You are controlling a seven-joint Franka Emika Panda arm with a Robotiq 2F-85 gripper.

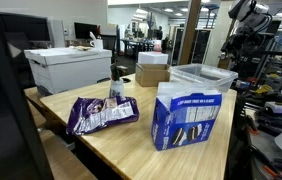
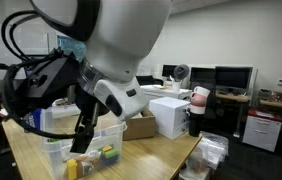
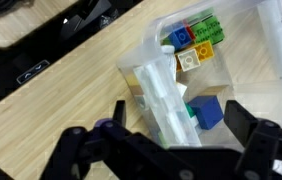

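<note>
My gripper stands open in the wrist view, its two dark fingers wide apart with nothing held between them. Below it is a clear plastic bin (image 3: 159, 85), whose near wall crosses the space between the fingers. Inside the bin lies a blue block (image 3: 207, 110), close to the right finger. Blue, white, yellow and green toy bricks (image 3: 194, 38) cluster at the bin's upper end. Exterior view 2 has the large white arm (image 2: 101, 50) hiding much of the bin. From exterior view 1 the bin (image 1: 201, 78) appears at the table's far right end.
On the table stand a blue-and-white cookie box (image 1: 184, 122), a purple snack bag (image 1: 103, 114) and a bottle (image 1: 116, 82). Cardboard boxes (image 1: 152, 74) sit behind the bin. Bare tabletop (image 1: 111, 145) shows at the front left.
</note>
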